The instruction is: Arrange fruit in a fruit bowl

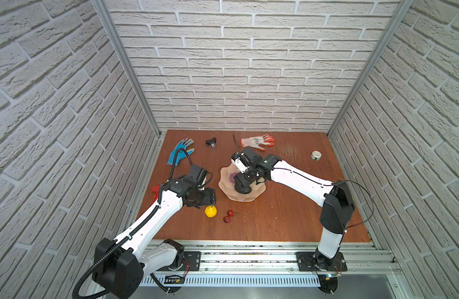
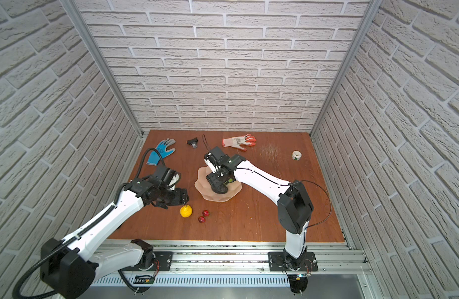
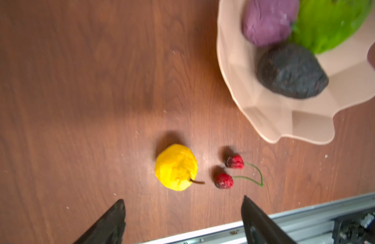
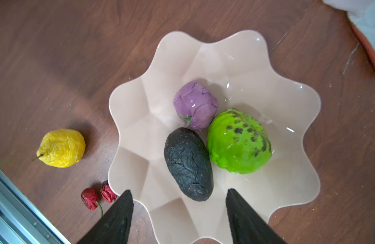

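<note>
A pale pink wavy-rimmed bowl (image 4: 163, 48) holds a purple fruit (image 4: 195, 105), a green fruit (image 4: 239, 142) and a dark wrinkled avocado-like fruit (image 4: 189, 163), all touching. On the wood left of the bowl sits a yellow fruit (image 3: 176, 167) with a short brown stem. Close by, a pair of red cherries (image 3: 224, 180) lies joined by green stems. My left gripper is above the table near the yellow fruit, fingers apart and empty. Above the bowl is my right gripper, its fingers also apart with nothing between them.
A blue glove (image 1: 179, 152), a small black object (image 1: 211, 142), a white-and-red glove (image 1: 258, 142) and a small white roll (image 1: 316, 155) lie toward the back. A red item (image 1: 155, 190) is partly hidden behind the left arm. The table's right side is mostly clear.
</note>
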